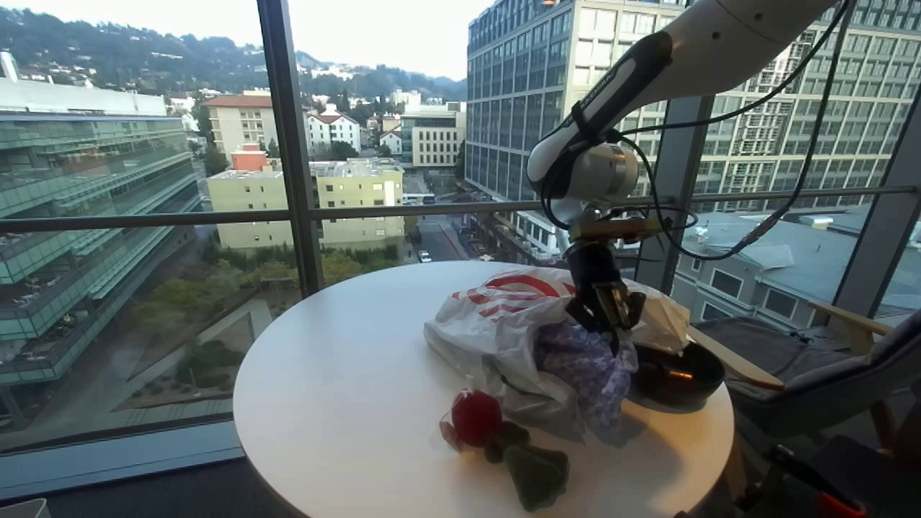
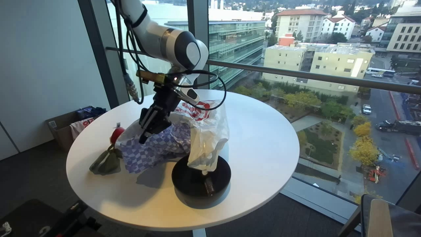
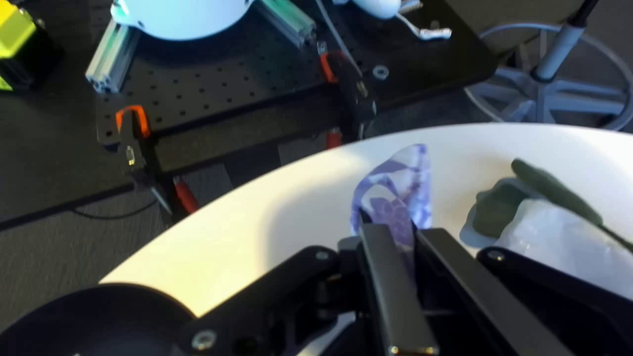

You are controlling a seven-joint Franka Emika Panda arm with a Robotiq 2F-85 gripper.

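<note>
A purple checkered cloth (image 2: 152, 146) comes partly out of a white plastic bag with red print (image 1: 518, 298). My gripper (image 1: 614, 332) is shut on the cloth, above the bag's mouth. In the wrist view the cloth (image 3: 391, 196) rises between the two gripper fingers, its tip standing beyond them. Lower folds of the cloth hang toward the table in the exterior views. How much of it is still inside the bag is hidden.
A black bowl (image 2: 201, 187) stands beside the bag, whose end overhangs it. A red rose (image 1: 476, 418) with green leaves (image 1: 535, 475) lies near the table's edge. Much of the white round table (image 1: 345, 388) is bare.
</note>
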